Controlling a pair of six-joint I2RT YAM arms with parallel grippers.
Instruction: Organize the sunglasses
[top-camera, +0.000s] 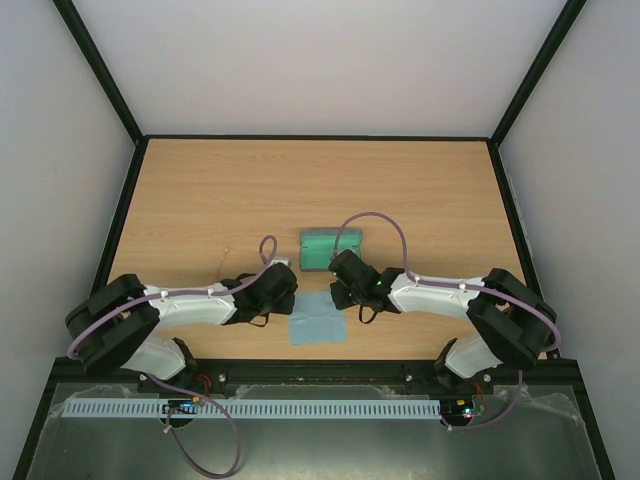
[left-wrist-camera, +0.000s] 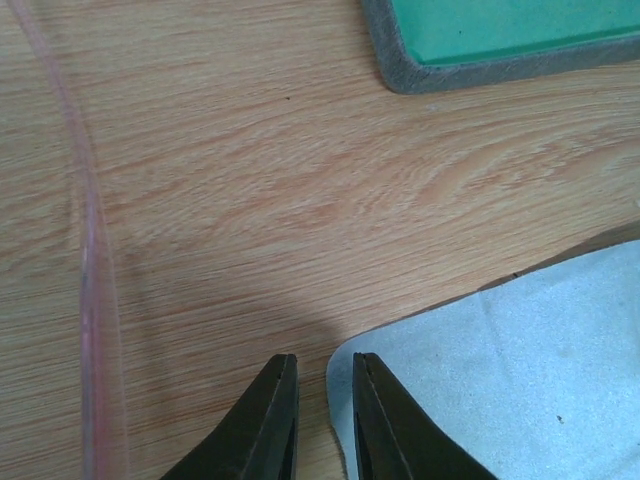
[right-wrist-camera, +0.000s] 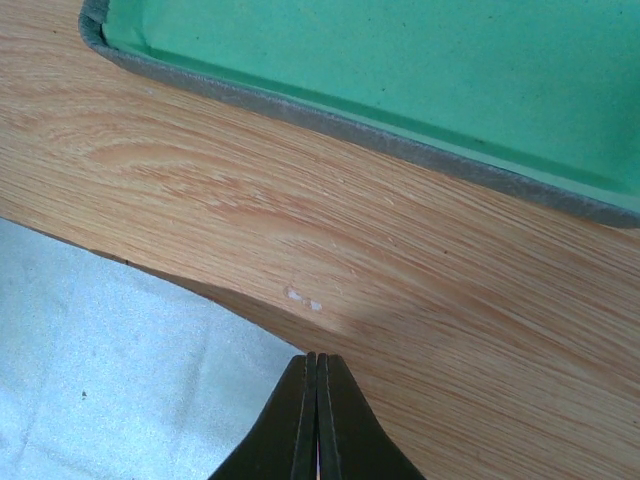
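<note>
A light blue cloth (top-camera: 318, 322) lies flat on the table between my two arms. Behind it stands a green case (top-camera: 331, 250), open, with a grey rim in both wrist views; the part I see of its inside looks empty. My left gripper is partly open over the cloth's corner, a finger on either side of its edge, holding nothing. At the cloth's opposite upper corner, my right gripper has its fingertips together; whether cloth is caught between them does not show. No sunglasses can be made out in any view.
Bare wooden table (top-camera: 300, 185) spreads behind the case and to both sides. A purple cable (left-wrist-camera: 92, 330) runs along the left arm. The table's front edge is close below the cloth.
</note>
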